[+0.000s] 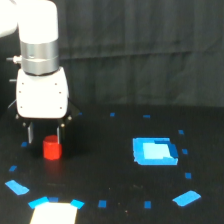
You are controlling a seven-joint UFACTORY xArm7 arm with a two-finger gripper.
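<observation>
A small red object [52, 149] stands on the black surface at the left of the camera view. My gripper [45, 135] points down just over it, its fingers open. One finger [30, 131] is to the left of the red object; the other is close to its upper right. Whether either finger touches it cannot be told from this angle.
A blue-edged square with a white middle [157, 151] lies to the right. Blue tape strips [186, 198] and several small blue marks dot the black surface. A pale block [53, 214] shows at the bottom edge. Between the red object and the blue-edged square the surface is mostly clear.
</observation>
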